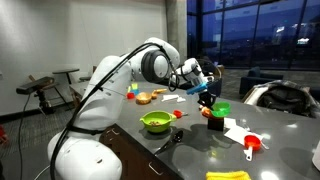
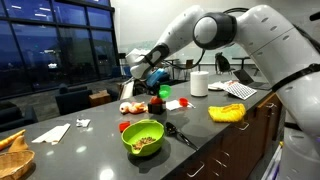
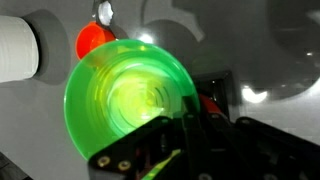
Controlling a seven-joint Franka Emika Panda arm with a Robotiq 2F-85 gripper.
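Observation:
A green cup or bowl with a round, open mouth fills much of the wrist view. My gripper is shut on the near side of its rim; the contact itself is partly hidden by the dark fingers. In exterior view 1, the green cup hangs tilted at the gripper, just above a black box. Exterior view 2 also has the green cup over the dark box, with the arm reaching in from the right.
A light green bowl stands nearer the arm, with a dark utensil beside it. A red cup or ladle, a yellow cloth and a white roll lie around. Open table extends in front of the box.

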